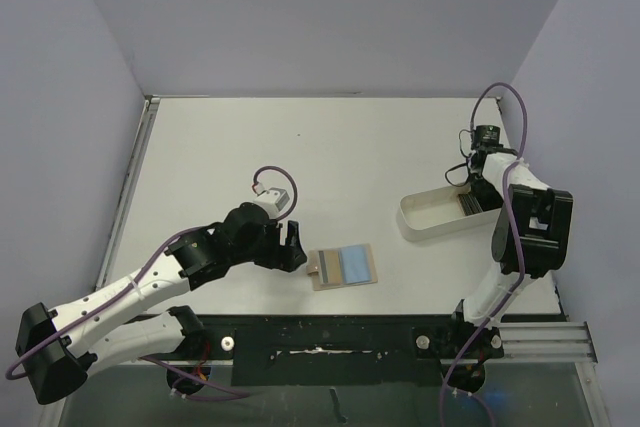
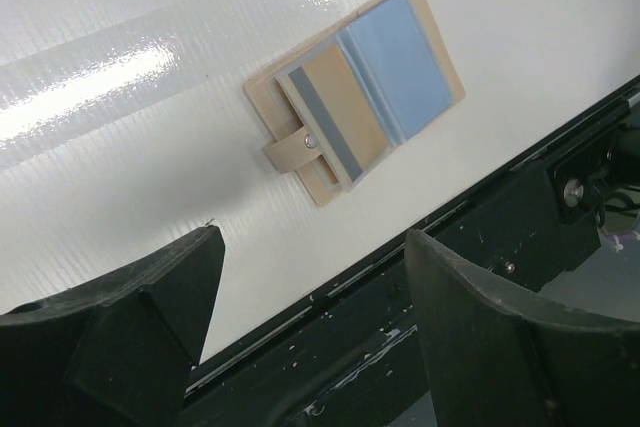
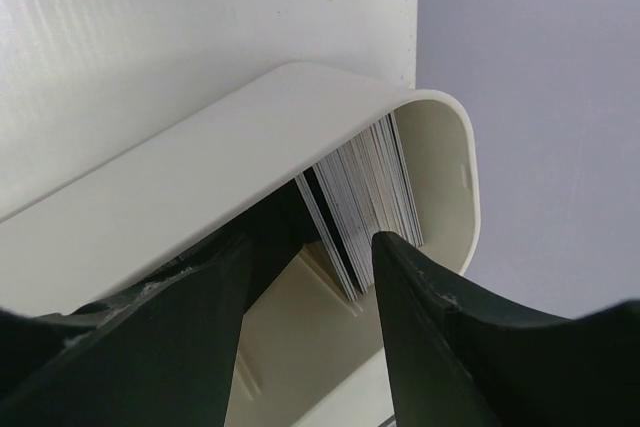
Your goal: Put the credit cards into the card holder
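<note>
The card holder (image 1: 343, 266) lies unfolded and flat near the table's front edge, tan with a blue inner side. In the left wrist view its strap with a metal snap (image 2: 293, 150) points to the left. My left gripper is open and empty, beside the holder's strap end. At the right, a row of cards (image 3: 368, 197) stands on edge inside a white bin (image 3: 444, 152). My right gripper is open over that bin, one fingertip close to the cards. Nothing shows gripped between its fingers; the top view hides its tips.
The white bin (image 1: 428, 213) is empty in its left part and stands near the right wall (image 1: 605, 177). Wide bare tabletop (image 1: 290, 147) fills the middle and back. A dark front rail (image 1: 320, 347) runs close below the card holder.
</note>
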